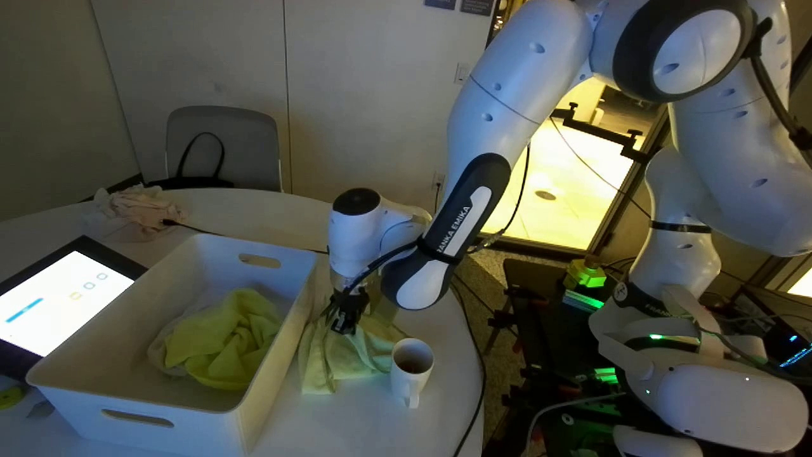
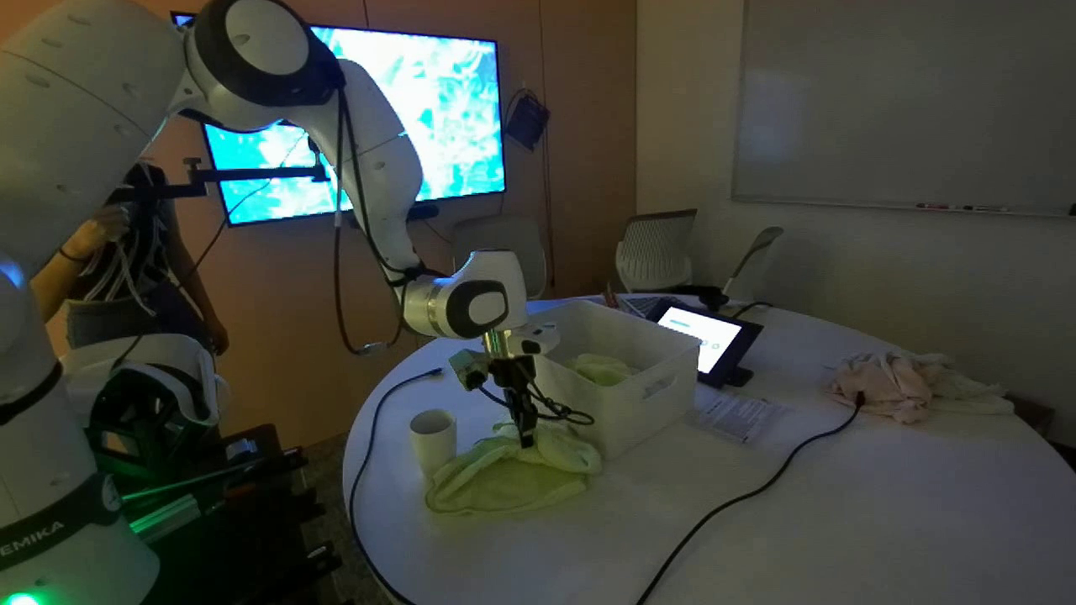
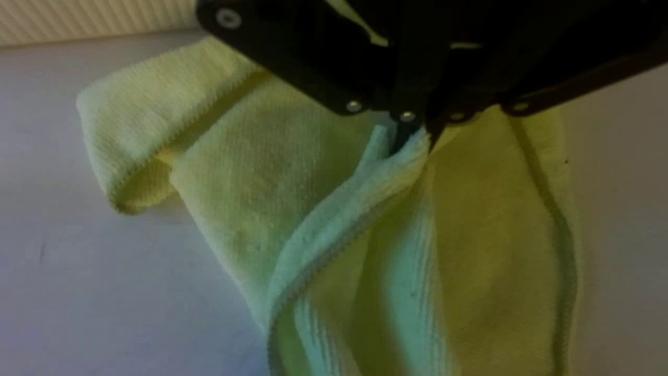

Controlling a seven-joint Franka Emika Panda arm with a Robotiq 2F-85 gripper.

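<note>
A yellow-green cloth (image 1: 335, 362) lies crumpled on the white table between the bin and the mug. Over it is my gripper (image 1: 344, 327), low and pointing down. In the wrist view, a raised fold of the cloth (image 3: 350, 194) runs up into the fingertips, and the gripper is shut on that fold. Much of the cloth still rests on the table, with one corner folded over. A second yellow-green cloth (image 1: 228, 343) sits inside the white bin (image 1: 183, 407).
Close beside the cloth stands a white mug (image 1: 412, 365). A tablet (image 2: 711, 338) is past the bin, and a pinkish cloth (image 2: 888, 383) lies farther off. Black cables cross the otherwise cluttered table.
</note>
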